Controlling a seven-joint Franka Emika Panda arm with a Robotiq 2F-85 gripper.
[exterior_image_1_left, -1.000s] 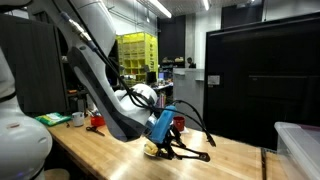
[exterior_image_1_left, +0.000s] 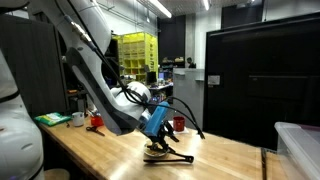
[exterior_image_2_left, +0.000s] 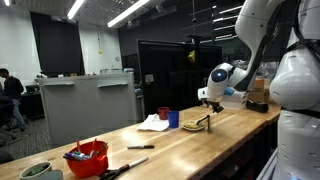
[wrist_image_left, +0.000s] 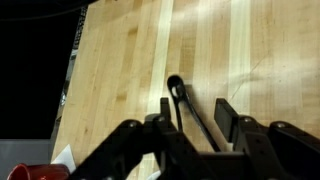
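In exterior view 1, my gripper (exterior_image_1_left: 164, 146) hangs low over the table, shut on a long black utensil (exterior_image_1_left: 178, 158). That utensil lies nearly level, close above or against a plate with something yellow (exterior_image_1_left: 152, 151); contact cannot be made out. From the other side, exterior view 2 places the plate (exterior_image_2_left: 192, 127) under and beside the dark utensil (exterior_image_2_left: 206, 122). Seen from the wrist, the gripper's (wrist_image_left: 194, 105) dark fingers stand on either side of the slim black utensil (wrist_image_left: 198, 118), whose rounded end points away over the wood. The plate is mostly out of the wrist view.
A red mug (exterior_image_1_left: 179, 124) stands behind the gripper, and a blue cup (exterior_image_2_left: 173, 119) is near a white cloth (exterior_image_2_left: 153, 123). A red bowl (exterior_image_2_left: 87, 158) with items and several dark tools occupy another part of the table. Bare wood (exterior_image_1_left: 225, 155) extends right.
The arm has moved down and to the left in exterior view 1, carrying the black utensil with it. The utensil now lies flatter, nearer the plate.
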